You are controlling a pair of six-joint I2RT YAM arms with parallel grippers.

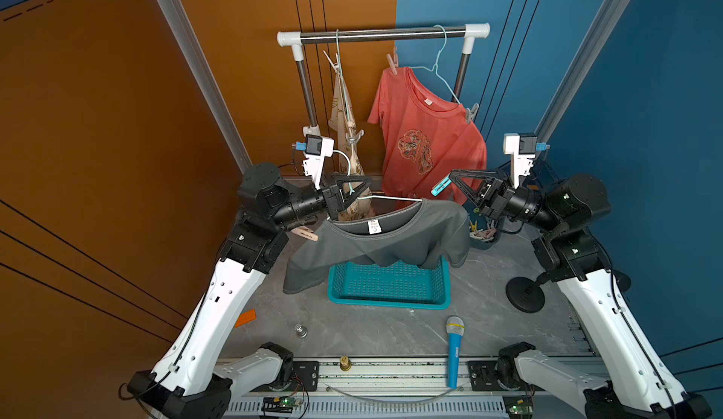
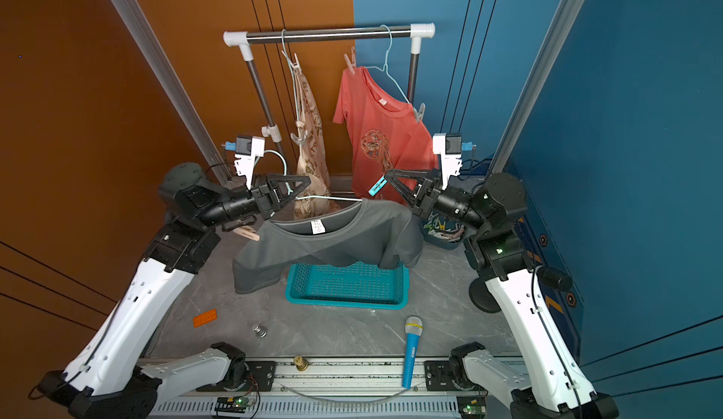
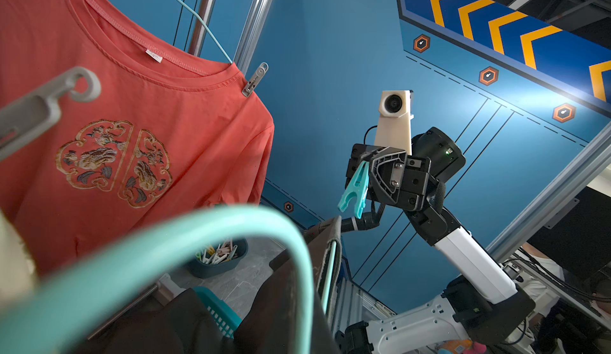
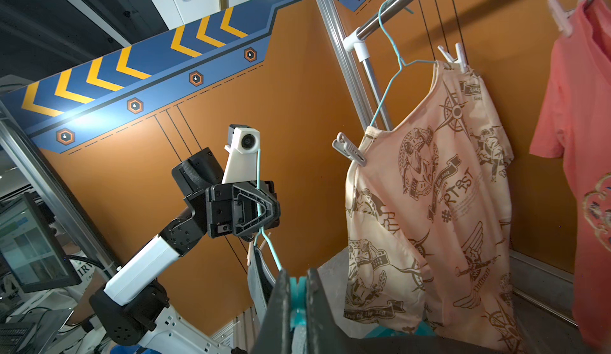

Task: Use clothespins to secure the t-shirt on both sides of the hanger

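My left gripper [image 1: 354,191] is shut on a thin hanger [image 1: 388,197], from which a grey T-shirt [image 1: 384,242] hangs sideways over the teal tray, its left end carrying a pale wooden clothespin [image 1: 304,234]. My right gripper [image 1: 456,179] is shut on a teal clothespin [image 3: 355,185], held out toward the shirt's right shoulder, just above and beside it. In the left wrist view the hanger hook passes close before the camera. In the right wrist view the clothespin [image 4: 297,300] sits between the finger ends.
A rack [image 1: 384,35] behind holds a printed shirt and a red shirt [image 1: 429,140] with clothespins on hangers. A dark bin [image 2: 444,234] of clothespins sits behind the right shoulder. The teal tray [image 1: 388,298], a microphone [image 1: 454,351] and a black stand [image 1: 525,293] occupy the counter.
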